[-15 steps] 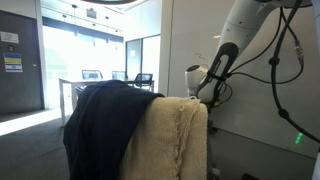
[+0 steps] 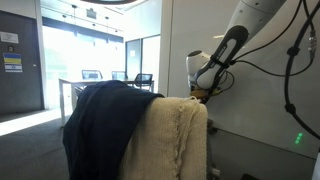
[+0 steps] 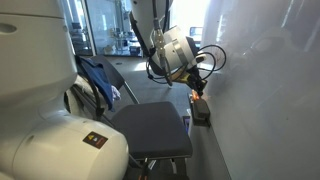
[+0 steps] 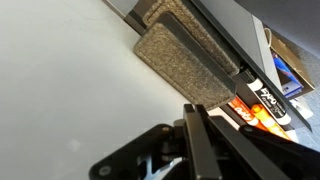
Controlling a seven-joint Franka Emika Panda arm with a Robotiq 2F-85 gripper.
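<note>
In the wrist view, my gripper has its dark fingers close together at the near end of a brown felt eraser (image 4: 182, 68). That end of the eraser is partly covered by the fingertips, so the grip itself is hard to make out. A second eraser (image 4: 178, 12) lies just behind it, along the dark tray (image 4: 232, 38). In exterior view 1 the gripper is down beside the whiteboard, largely hidden behind a draped chair. Exterior view 2 shows the arm (image 3: 174, 55) reaching low near the board.
Expo-labelled markers or boxes (image 4: 268, 102) and an orange item (image 4: 262, 120) sit close to the fingers on the tray side. The whiteboard (image 4: 70, 90) surface is bare. A dark chair seat (image 3: 152, 128) and a draped chair (image 2: 165, 140) stand nearby.
The arm's lower end has shifted slightly in exterior view 1, and the wrist seems a bit higher and turned. The cable beside it has moved too. The chairs are unchanged.
</note>
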